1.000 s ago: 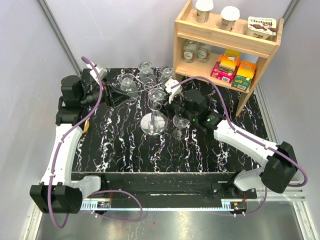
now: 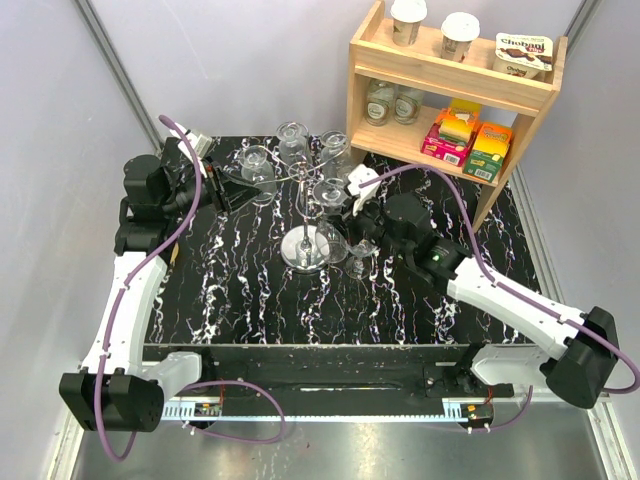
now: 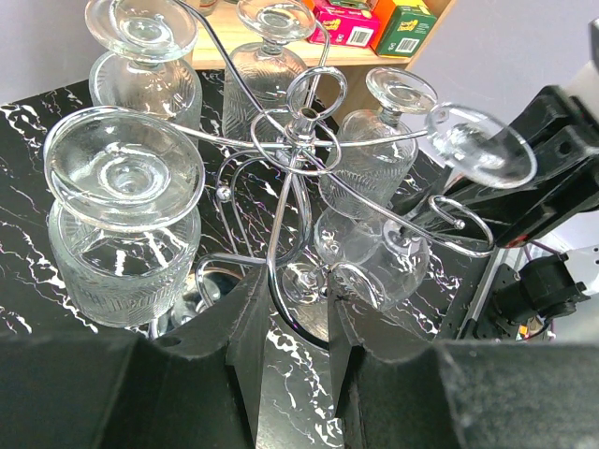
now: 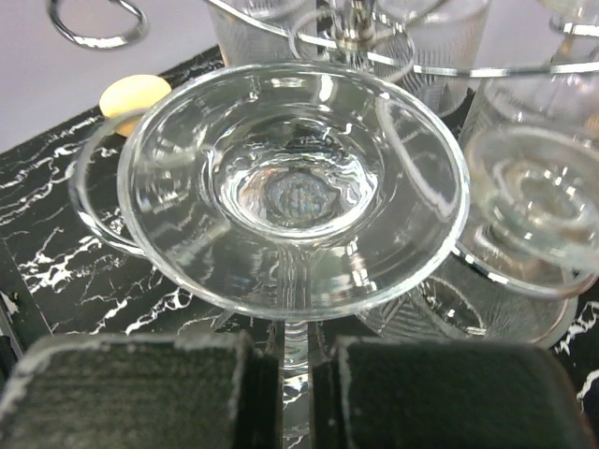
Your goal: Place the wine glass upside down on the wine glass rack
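Observation:
The wine glass [image 4: 211, 267] hangs upside down, with my right gripper shut on its stem, foot above and bowl below. In the left wrist view, its round foot [image 3: 482, 145] appears beside a curled arm end of the wire rack [image 3: 459, 210]. Whether foot and wire touch, I cannot tell. Over at the rack's left side, my left gripper is shut on a curved wire of the rack. The rack's round base [image 2: 298, 262] rests on the dark marble surface.
Several glasses hang upside down on the rack, one [image 3: 126, 168] close to my left gripper. Another glass [image 2: 358, 262] hangs on the rack by the right gripper. A wooden shelf [image 2: 440, 70] with cups and boxes is at the back right. The front marble is clear.
My right gripper has shifted right and slightly to the front with the upside-down glass, whose foot now sits right of the rack's middle. The left arm has hardly moved.

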